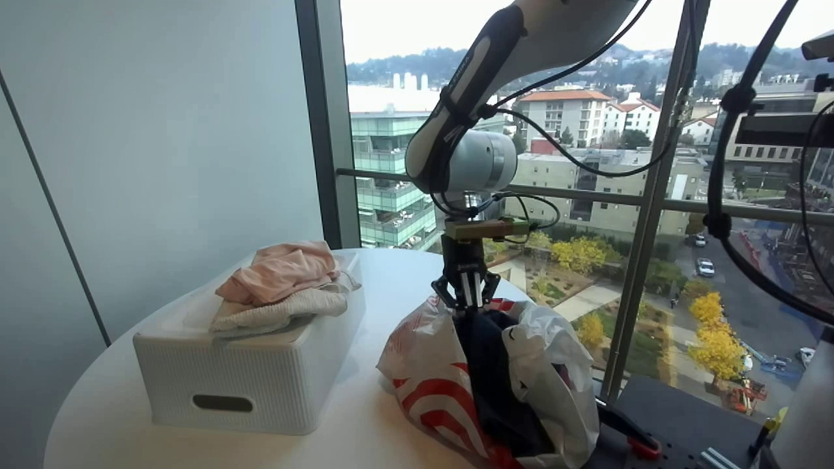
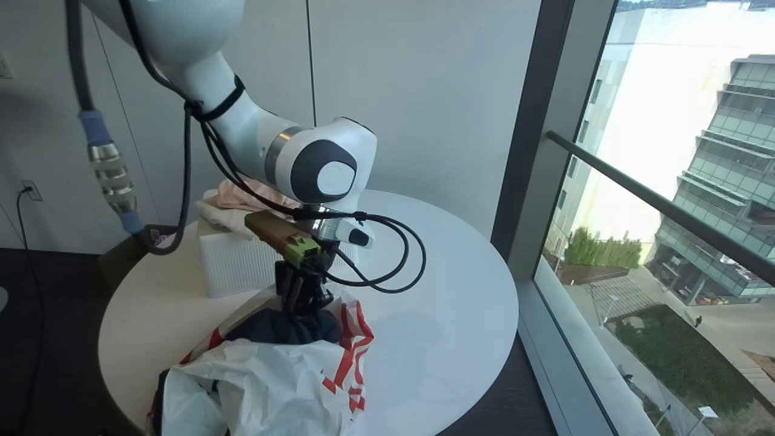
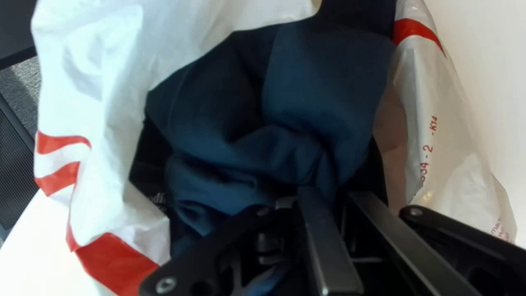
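Note:
A dark navy cloth (image 1: 494, 383) spills from the mouth of a white plastic bag (image 1: 555, 352) with red stripes. My gripper (image 1: 470, 309) points down into the bag's mouth, its tips against the top of the cloth. In the wrist view, the navy cloth (image 3: 276, 108) lies bunched up just beyond the fingers (image 3: 328, 246), which stand close together with a narrow gap. Whether a fold of cloth is pinched between them is unclear. From the other side, the cloth (image 2: 287, 327) hides the fingertips.
On the round white table (image 1: 367, 414), a white ribbed box (image 1: 227, 363) stands left of the bag. Pink cloth (image 1: 281, 270) and cream cloth (image 1: 277, 312) lie on its top. Bare tabletop (image 2: 443, 312) stretches toward the window.

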